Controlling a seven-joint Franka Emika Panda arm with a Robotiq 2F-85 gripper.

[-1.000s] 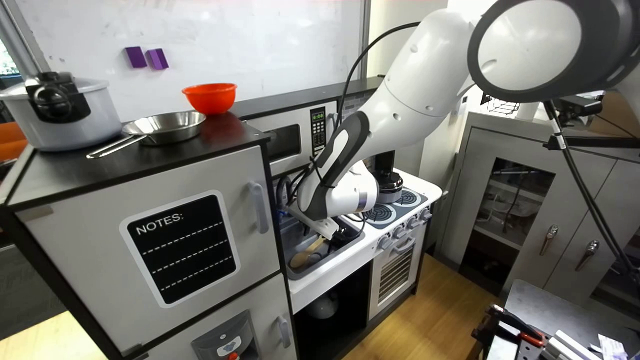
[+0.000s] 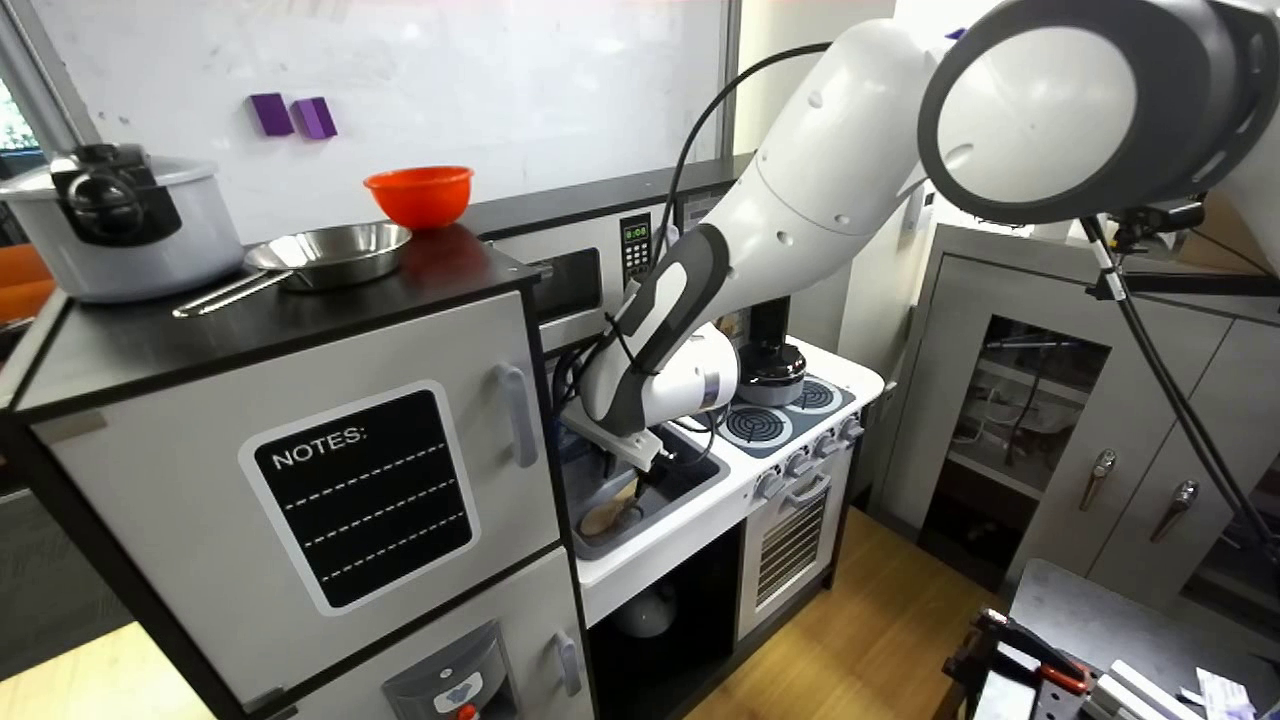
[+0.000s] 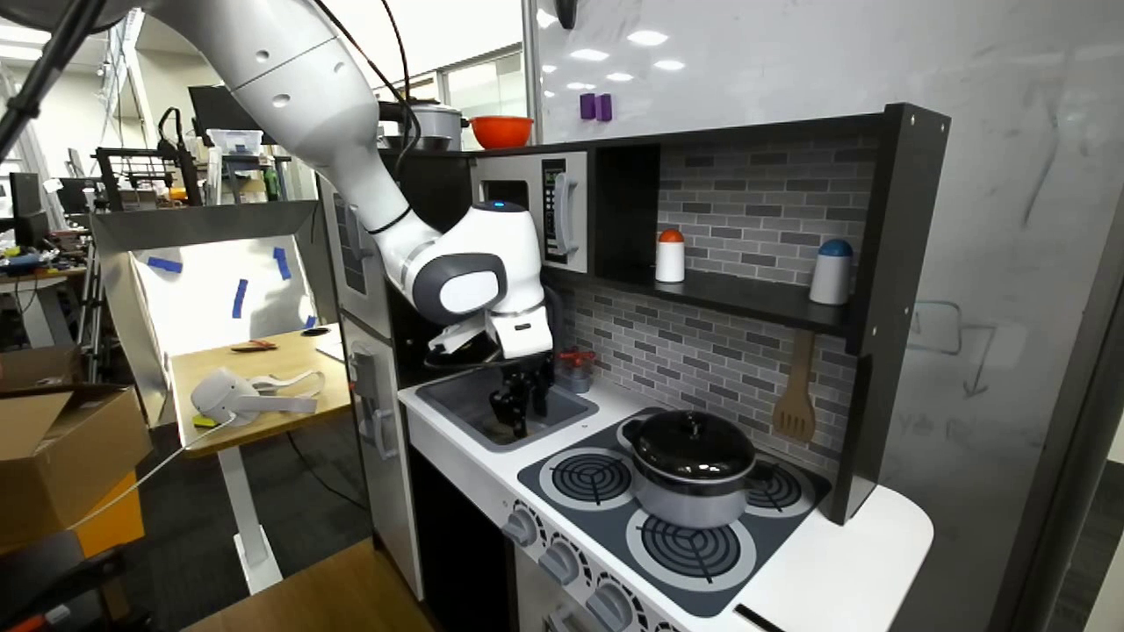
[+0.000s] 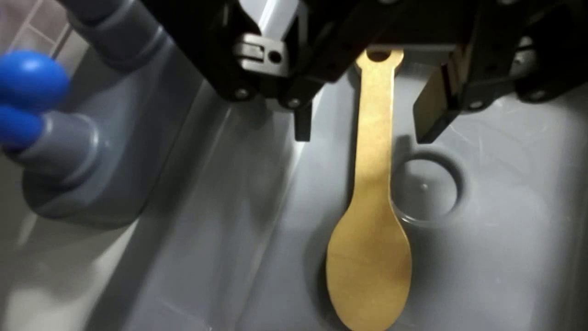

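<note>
A wooden spoon (image 4: 369, 259) lies on the floor of the grey sink (image 3: 574, 412), its bowl towards the bottom of the wrist view and its holed handle end towards the top. My gripper is down at the sink, its fingers parted on either side of the spoon's handle. Clear gaps show between the handle and both fingers, so nothing is gripped. From the first exterior view, the spoon (image 2: 602, 517) shows partly, with the gripper over its handle end. The dark fingers are hard to make out there.
Close to the sink stands a grey faucet with blue knobs (image 4: 30, 88). A lidded pot (image 3: 692, 469) sits on the stove beside the sink. The tall fridge unit (image 2: 300, 348) borders the sink's other side.
In the first exterior view, my arm has shifted left, towards the fridge, bringing the gripper over the spoon's handle. The spoon appears to lie where it was.
</note>
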